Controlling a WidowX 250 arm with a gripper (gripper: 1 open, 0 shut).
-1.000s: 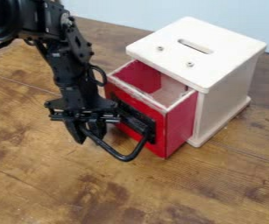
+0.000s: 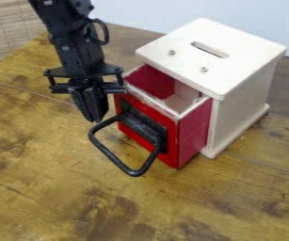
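A white wooden box (image 2: 241,89) with a slotted top holds a red drawer (image 2: 180,141), pulled part way out toward the left. A black loop handle (image 2: 136,170) juts from the drawer's front. My black gripper (image 2: 91,104) hangs above the handle's left end, at the left of the drawer front, shut with nothing visible between its fingers. The drawer's inside (image 2: 159,87) looks empty from here, though partly hidden.
The wooden table (image 2: 46,188) is clear in the foreground and to the left. A woven mat (image 2: 6,28) lies at the upper left.
My gripper has risen from down at the handle to above it, slightly leftward. The drawer and box look unmoved.
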